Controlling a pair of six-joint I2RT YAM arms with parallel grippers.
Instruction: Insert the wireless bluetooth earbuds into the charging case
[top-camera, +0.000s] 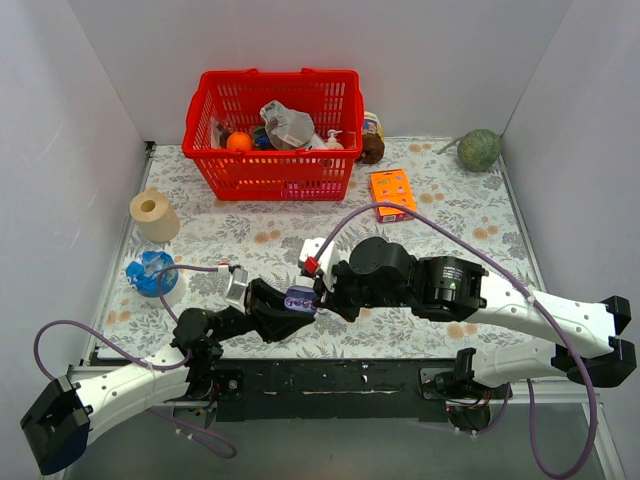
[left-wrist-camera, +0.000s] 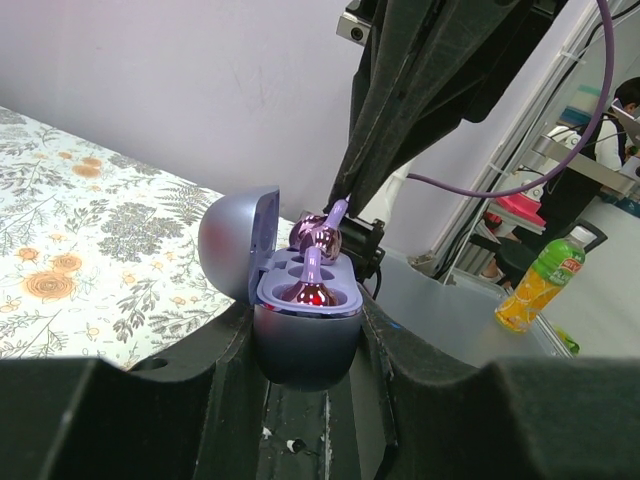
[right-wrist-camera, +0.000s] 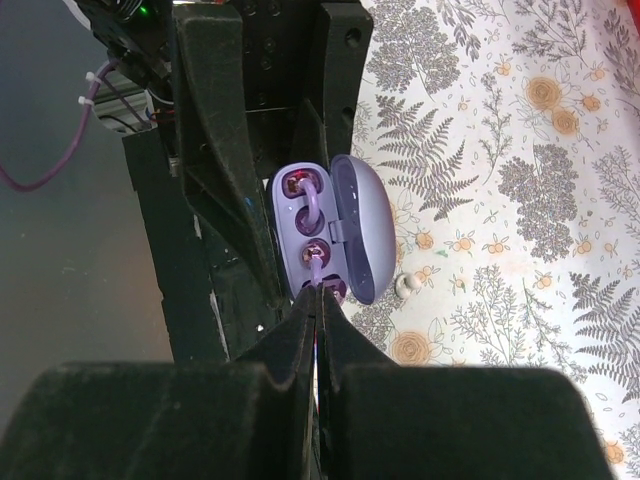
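The lilac charging case (left-wrist-camera: 305, 335) is clamped in my left gripper (top-camera: 290, 312), its lid (left-wrist-camera: 238, 240) standing open. One earbud (left-wrist-camera: 312, 285) sits in the near part of the case, stem pointing up. Another earbud (left-wrist-camera: 322, 238) is at the far part, with its stem beside the right gripper's tip. From the right wrist view, both earbuds lie at the case's wells; the lower earbud's stem (right-wrist-camera: 317, 268) reaches the tips of my right gripper. Those fingers are shut; whether the stem is pinched between them cannot be told. How deep this earbud sits is unclear.
A red basket (top-camera: 270, 180) with mixed items stands at the back, with an orange box (top-camera: 392, 190) to its right. At the left are a paper roll (top-camera: 154, 215) and a blue bag (top-camera: 150, 270). Patterned cloth between basket and arms is free.
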